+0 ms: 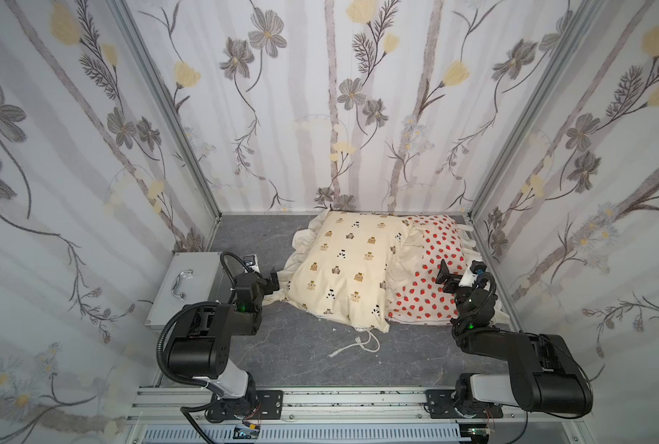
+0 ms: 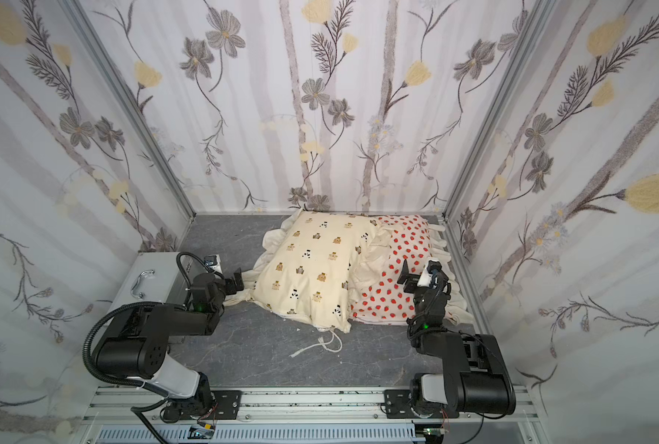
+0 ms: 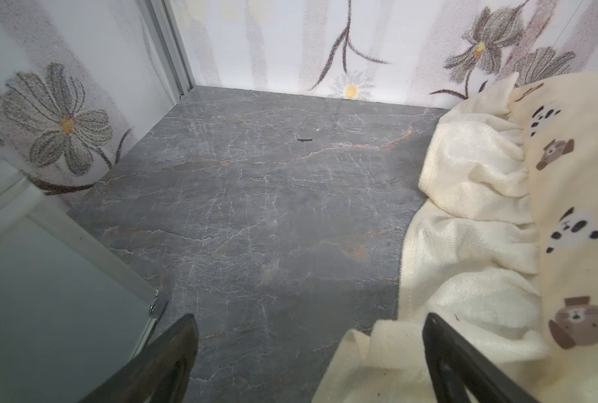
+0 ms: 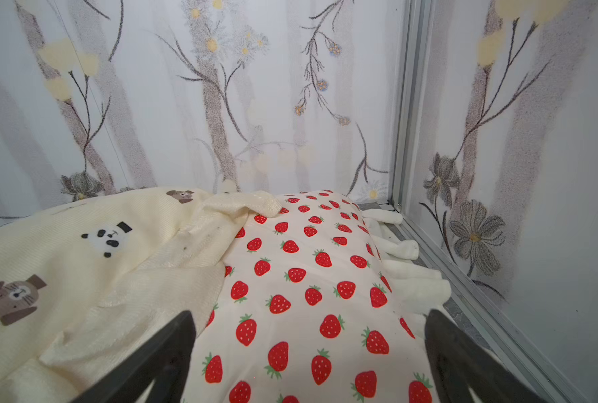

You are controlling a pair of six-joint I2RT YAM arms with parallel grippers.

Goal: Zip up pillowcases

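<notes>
A cream pillowcase (image 1: 348,259) printed with small animals lies in the middle of the floor, overlapping a white strawberry pillowcase (image 1: 427,285) on its right. Both are plump, with ruffled edges. At the cream one's left ruffle (image 3: 480,221), my left gripper stands open; its right finger is beside a fold of the ruffle. Over the strawberry print my right gripper is open too, with nothing gripped. A white cord (image 1: 359,343) trails from the cream case's front edge. I cannot make out a zipper slider in any view.
At the left, a grey-white case (image 1: 185,288) with a metal handle stands close to my left arm. Bare grey floor (image 3: 278,201) lies between it and the pillows and along the front. Patterned walls close in the back and sides.
</notes>
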